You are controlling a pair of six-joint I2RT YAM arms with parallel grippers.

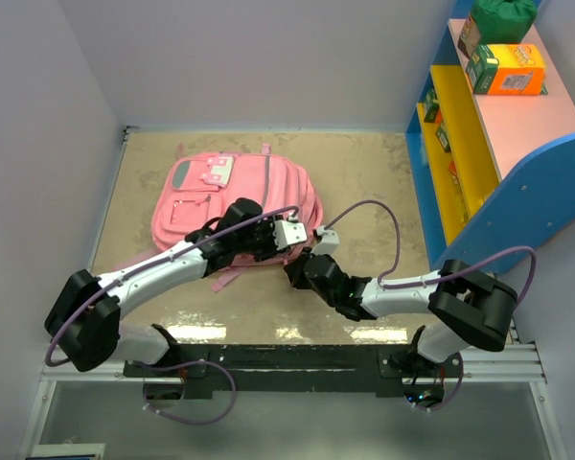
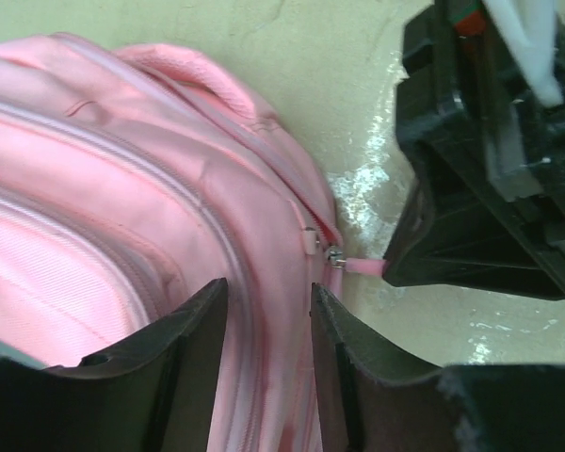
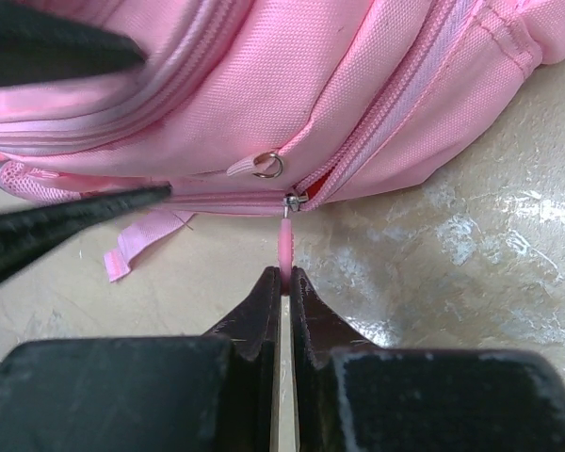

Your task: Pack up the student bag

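Note:
The pink bag [image 1: 285,192] lies flat on the table with its zippers along the right side. My right gripper is shut on the pink zipper pull [image 3: 285,243], which stretches from a metal slider at the bag's edge. A short opening with red inside shows beside that slider. Over the bag's lower right edge, my left gripper stands open, nothing held, with pink fabric below its fingertips. In the right wrist view its dark fingers [image 3: 75,221] come in from the left, above the fabric and apart from the pull.
A blue shelf unit [image 1: 532,211] with yellow and pink shelves stands at the right. An orange box [image 1: 516,69] and a green package [image 1: 503,19] sit on top. Bare table [image 1: 369,158] lies between bag and shelf.

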